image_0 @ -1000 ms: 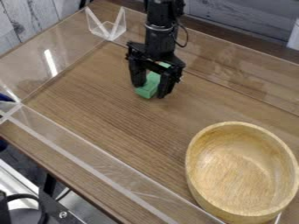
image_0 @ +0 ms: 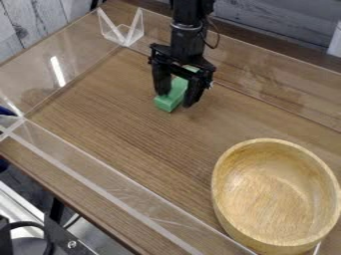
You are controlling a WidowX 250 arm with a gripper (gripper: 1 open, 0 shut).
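Note:
My black gripper [image_0: 177, 82] is at the upper middle of the wooden table, low over a green object [image_0: 170, 99]. The dark fingers stand around the green object's upper part and partly hide it. Whether they are shut on it or only beside it, I cannot tell.
A large round tan bowl [image_0: 266, 194] fills the lower right of the table. A clear plastic item [image_0: 122, 25] is at the back left. Black cables lie at the lower left edge. The middle and left of the table are otherwise clear.
The gripper has shifted slightly up and to the right in view, and the green object shows a little differently between its fingers. The bowl is unchanged.

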